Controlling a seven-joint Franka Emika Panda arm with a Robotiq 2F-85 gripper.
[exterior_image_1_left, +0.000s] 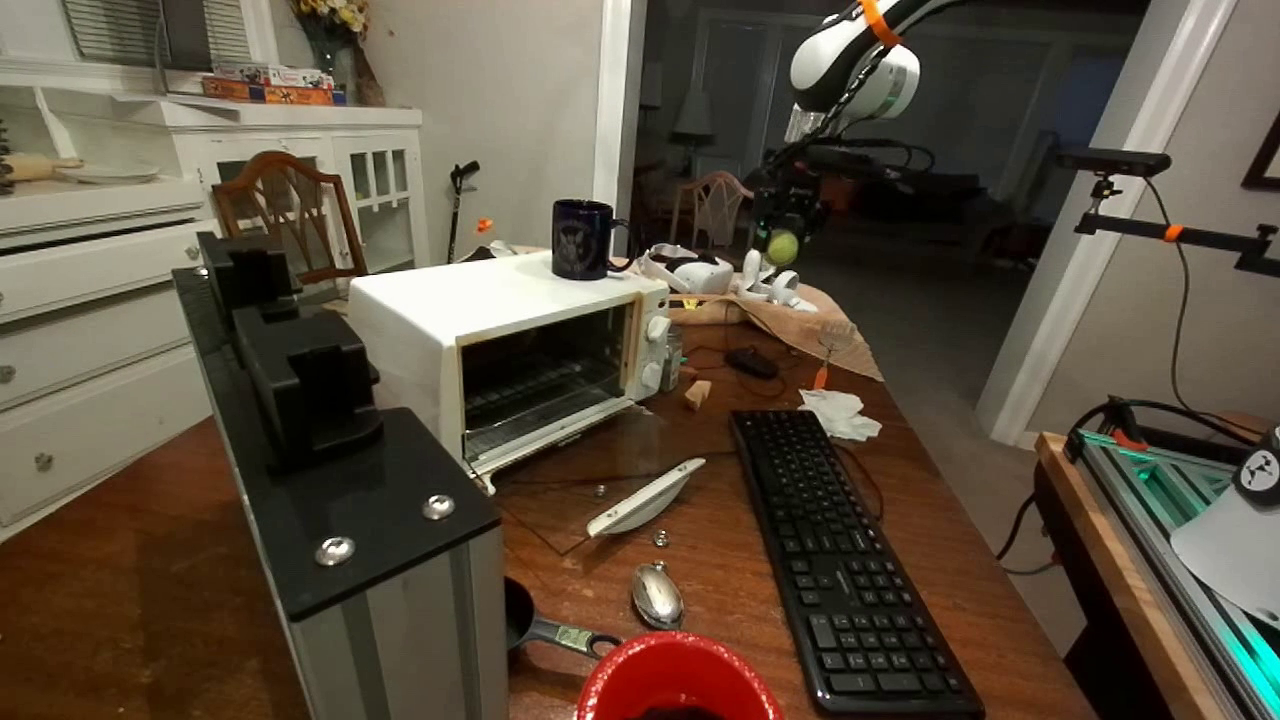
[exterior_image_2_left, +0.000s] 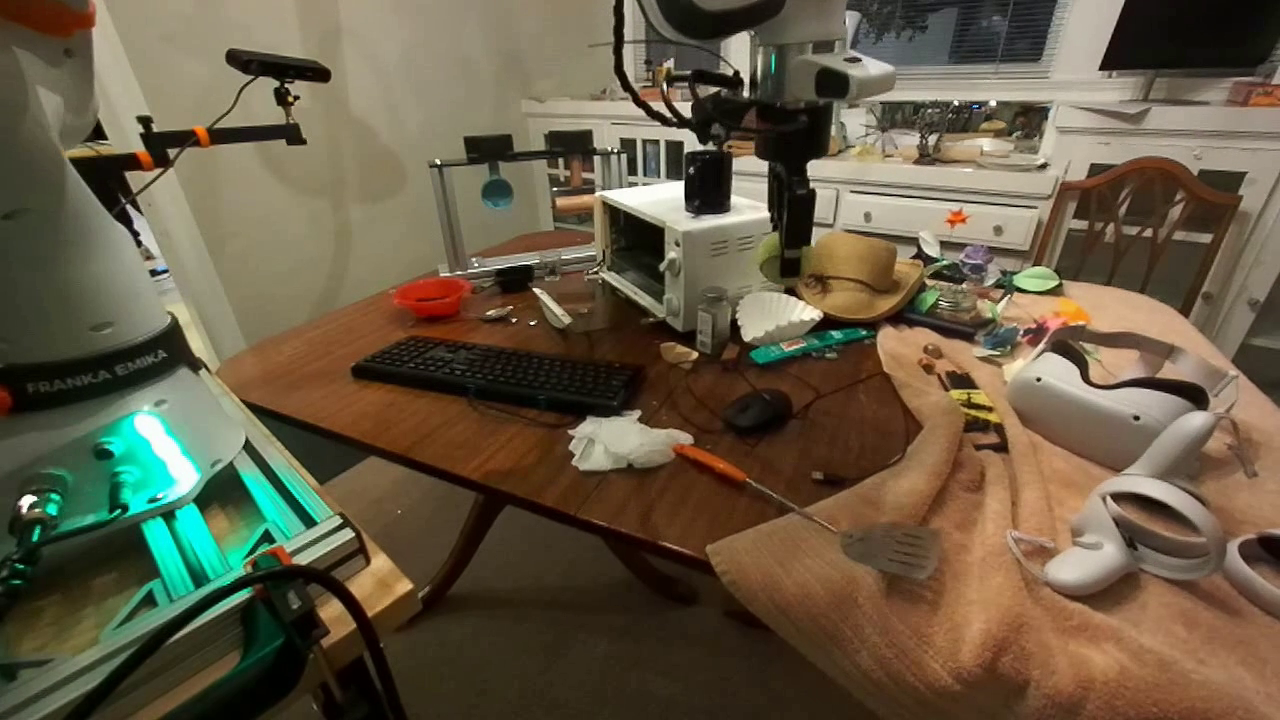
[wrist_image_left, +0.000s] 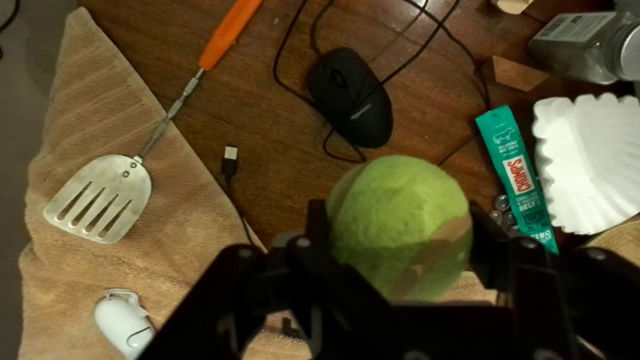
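A yellow-green tennis ball (wrist_image_left: 399, 222) sits between the black fingers of my gripper, which is shut on it. In exterior view 1 the ball (exterior_image_1_left: 782, 247) hangs under the gripper (exterior_image_1_left: 786, 228), high over the far end of the table. From exterior view 2 the gripper (exterior_image_2_left: 789, 258) largely covers the ball (exterior_image_2_left: 768, 256), so only its left edge shows. Below it in the wrist view lie a black mouse (wrist_image_left: 349, 98), a green snack packet (wrist_image_left: 519, 174) and the edge of a tan towel (wrist_image_left: 180, 240).
The white toaster oven (exterior_image_2_left: 684, 258) carries a dark mug (exterior_image_2_left: 708, 182). Near it stand a glass shaker (exterior_image_2_left: 714, 322), a white paper filter (exterior_image_2_left: 777, 317) and a straw hat (exterior_image_2_left: 858, 274). A spatula (exterior_image_2_left: 888, 550), keyboard (exterior_image_2_left: 498, 374) and VR headset (exterior_image_2_left: 1098, 396) lie about. Bare wood shows left of the keyboard.
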